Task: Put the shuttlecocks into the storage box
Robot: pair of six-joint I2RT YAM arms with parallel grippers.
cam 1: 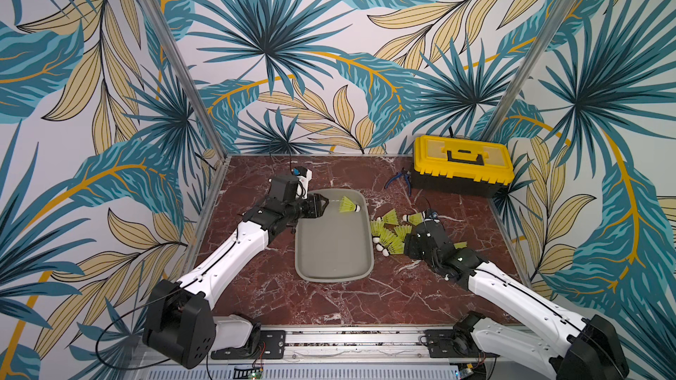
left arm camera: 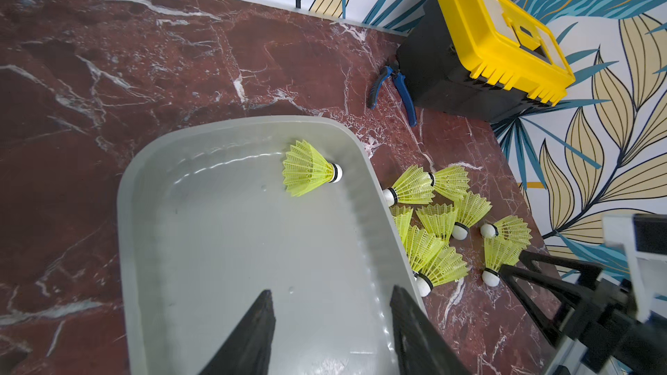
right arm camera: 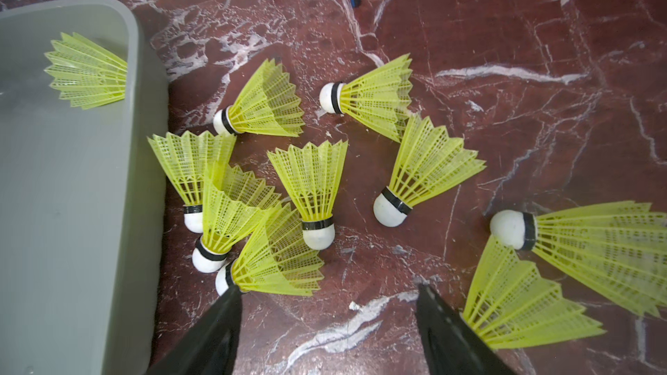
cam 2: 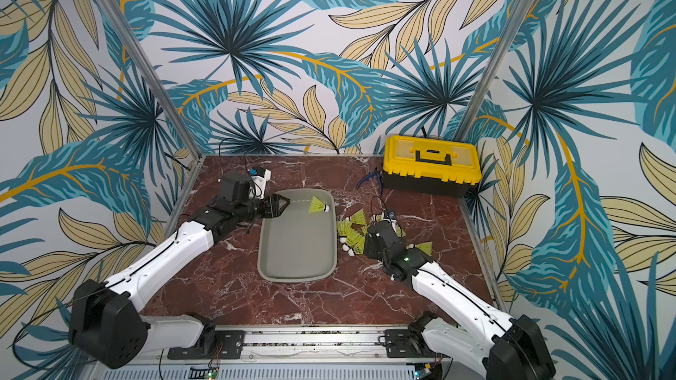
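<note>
A yellow shuttlecock [left arm camera: 311,166] lies inside the grey tray [left arm camera: 250,250] near its back right corner. My left gripper is open over the tray, nothing between its fingers. More shuttlecocks [right arm camera: 312,180] lie loosely piled and scattered on the table right of the tray. My right gripper hangs open over them, with empty fingers; two shuttlecocks lie toward its right finger.
A black toolbox with a yellow lid [cam 1: 461,158] stands closed at the back right, with blue pliers [left arm camera: 406,97] beside it. The marble table [cam 1: 239,288] is clear left of and in front of the tray.
</note>
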